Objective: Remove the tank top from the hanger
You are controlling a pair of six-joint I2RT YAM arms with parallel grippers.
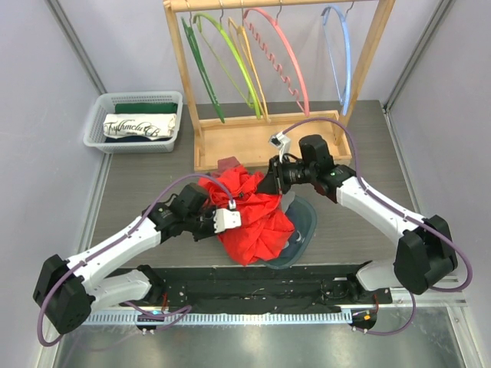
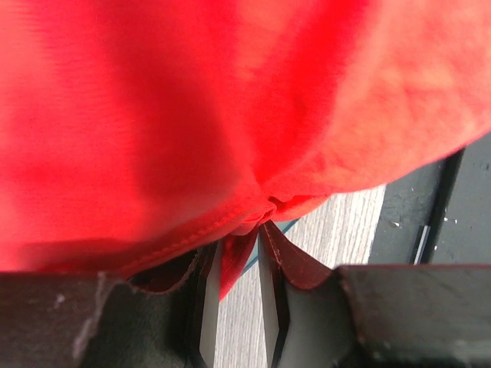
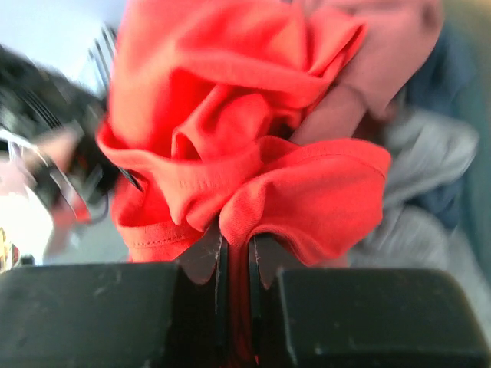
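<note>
The red tank top (image 1: 257,226) lies bunched over a dark teal basket (image 1: 304,230), below the rack. My right gripper is shut on a gathered fold of its red cloth (image 3: 207,123), which runs down between the fingers. At the garment's left side, my left gripper has its fingers apart, with a narrow strip of red cloth (image 2: 236,261) showing in the gap. Most of the left wrist view is filled by red fabric just above the fingertips. On the rack, the pink hanger (image 1: 285,47), blue hanger (image 1: 345,61) and light green hanger (image 1: 234,50) carry no cloth.
A wooden rack (image 1: 238,142) stands at the back. A white basket (image 1: 93,126) with folded clothes is at the back left. Grey cloth (image 3: 426,161) and a dull pink garment (image 1: 228,163) lie close to the red top. Floor is free at the right.
</note>
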